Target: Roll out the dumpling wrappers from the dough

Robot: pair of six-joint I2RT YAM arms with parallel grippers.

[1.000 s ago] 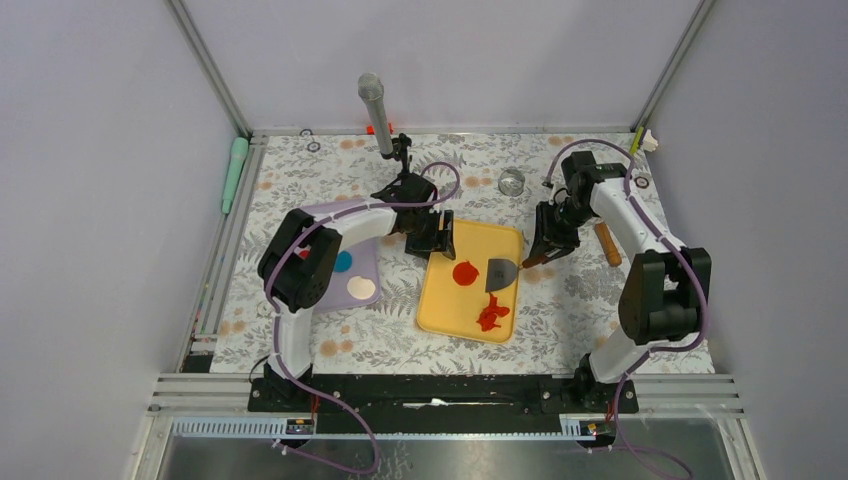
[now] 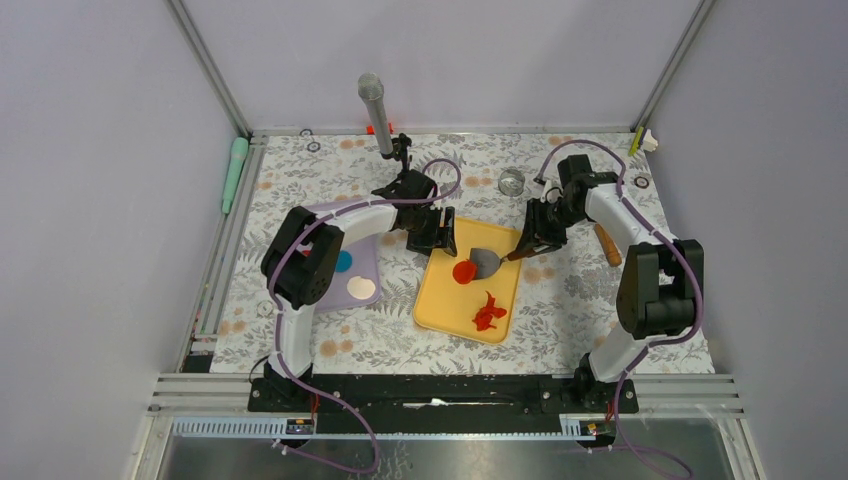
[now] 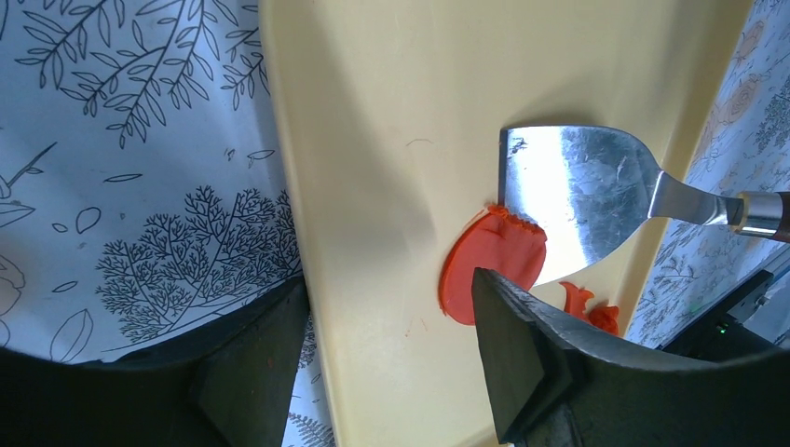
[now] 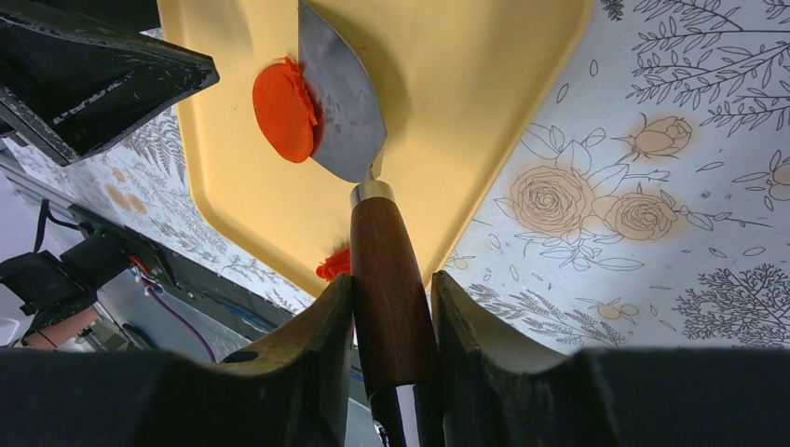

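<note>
A yellow tray [image 2: 440, 300] holds a flattened red dough disc [image 2: 463, 271] and red scraps [image 2: 488, 313]. The steel spatula blade [image 3: 575, 191] lies against the disc, its edge at or under the ragged rim. My right gripper has its fingers around the spatula's wooden handle [image 4: 382, 270]. My left gripper stands open over the tray's left edge, with nothing between its fingers.
A purple tray [image 2: 360, 305] with coloured discs lies left, partly under the left arm. A glass cup [image 2: 511, 182] and a wooden rolling pin [image 2: 607, 245] are at back right and right. A green pin [image 2: 235, 175] lies far left.
The spatula in my right gripper has moved left, from apart from the red disc to against it. My left arm is nearly still.
</note>
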